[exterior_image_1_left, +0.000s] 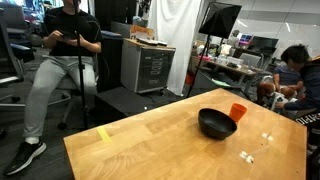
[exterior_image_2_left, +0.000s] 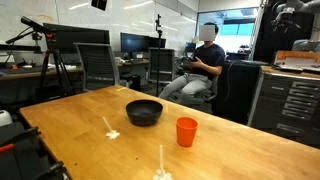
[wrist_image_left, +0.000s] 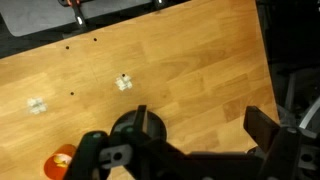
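Wide apart at the bottom of the wrist view stand the fingers of my gripper, open and with mostly bare tabletop between them. Below it, to the left, a round black bowl (wrist_image_left: 157, 124) is partly hidden behind the left finger. The bowl (exterior_image_1_left: 217, 123) rests upright on the wooden table, its hollow looking dark. Close by stands an orange cup (exterior_image_1_left: 238, 112), upright; the second exterior view has the cup (exterior_image_2_left: 186, 131) right of the bowl (exterior_image_2_left: 144, 112). In the wrist view the cup (wrist_image_left: 58, 161) is at the lower left.
Two small white items (wrist_image_left: 124, 82) (exterior_image_2_left: 111, 129) lie apart on the table (wrist_image_left: 215, 60), their kind unclear. Much of the tabletop is free. People sit beyond the table's edges, and a drawer cabinet (exterior_image_1_left: 145, 66) stands behind it.
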